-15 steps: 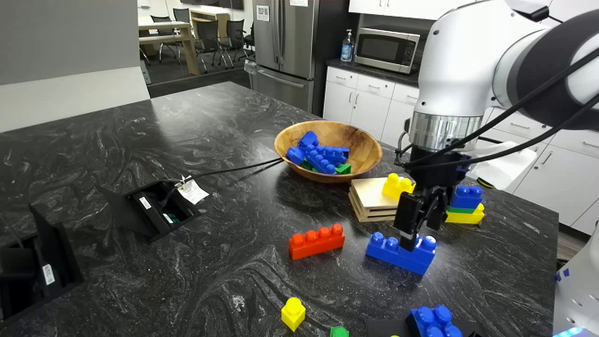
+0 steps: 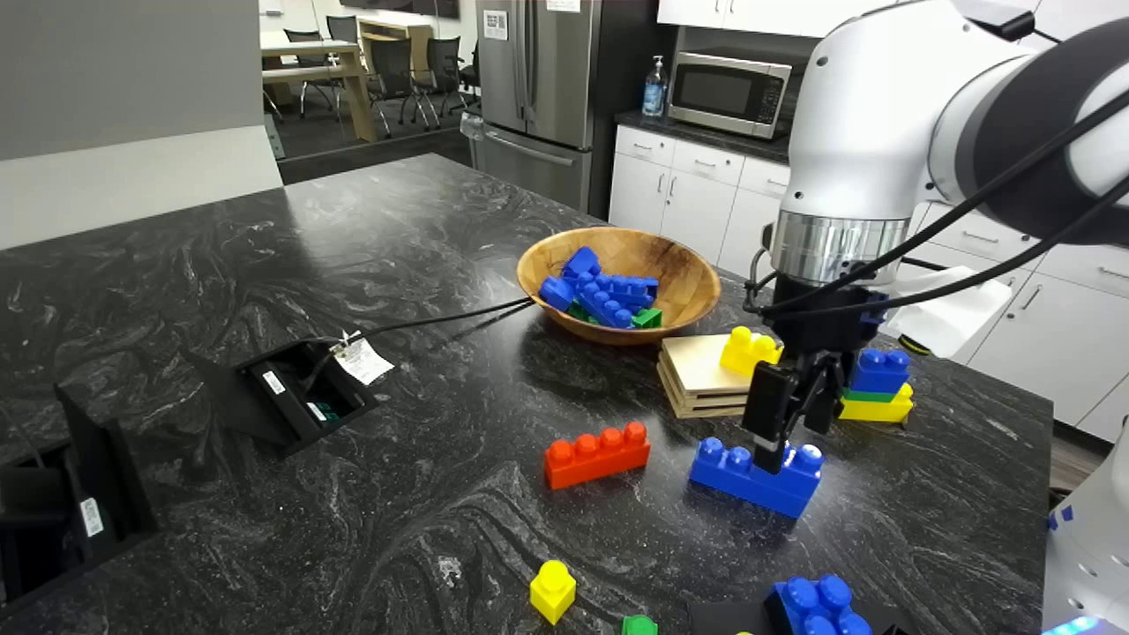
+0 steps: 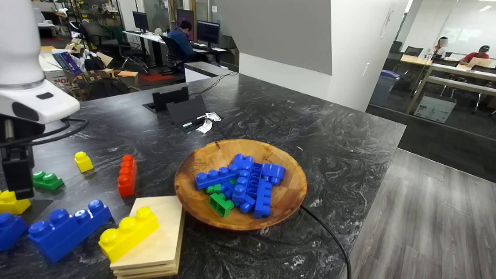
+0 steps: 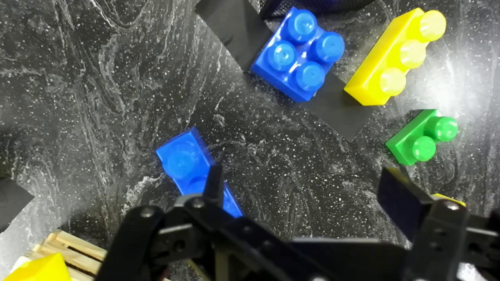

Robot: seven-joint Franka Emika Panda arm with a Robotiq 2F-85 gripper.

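Note:
My gripper hangs open over the table, its fingers wide apart with dark tabletop and the end of a blue brick showing between them. A long blue brick [image 2: 746,475] lies beneath it; in the wrist view its lower part is hidden behind the left finger [image 4: 214,185]. A square blue brick [image 4: 293,61], a yellow brick [image 4: 382,61] and a small green brick [image 4: 410,136] stand apart on the table, ahead and to the right. The red brick [image 2: 598,457] and a small yellow brick [image 2: 552,593] rest farther out. Blue and green bricks fill part of the wooden bowl [image 3: 195,172].
Beside the bowl, a stack of thin wooden boards [image 3: 165,218] bears a yellow brick [image 3: 130,232]. A stack of blue, green and yellow bricks [image 2: 878,383] stands behind my gripper. A cable [image 2: 455,317] crosses to the bowl from an open table outlet [image 2: 302,392]. Left of the bowl is clear.

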